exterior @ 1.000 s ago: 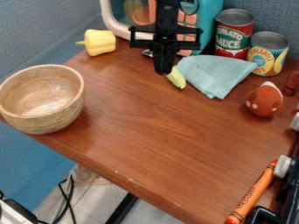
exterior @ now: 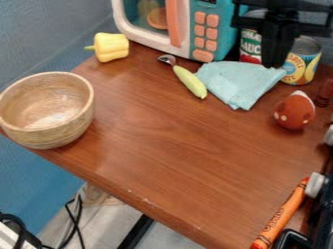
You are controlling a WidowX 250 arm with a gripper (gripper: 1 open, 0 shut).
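My black gripper (exterior: 276, 44) is high at the back right, in front of the tomato sauce can (exterior: 250, 47) and a second can (exterior: 302, 70), partly hiding both; whether its fingers are open or shut is unclear. Below it a light blue cloth (exterior: 240, 83) lies folded on the wooden table (exterior: 163, 165). A metal spoon with a pale yellow-green handle (exterior: 192, 82) lies left of the cloth.
A toy microwave (exterior: 208, 29) stands at the back. A wooden bowl (exterior: 46, 109) sits at left, a yellow pepper (exterior: 109, 48) behind it. A red toy (exterior: 294, 112) and a large crayon (exterior: 278, 219) are at right. The table's centre is clear.
My gripper has risen from over the spoon and moved right, to in front of the cans. The spoon is now uncovered.
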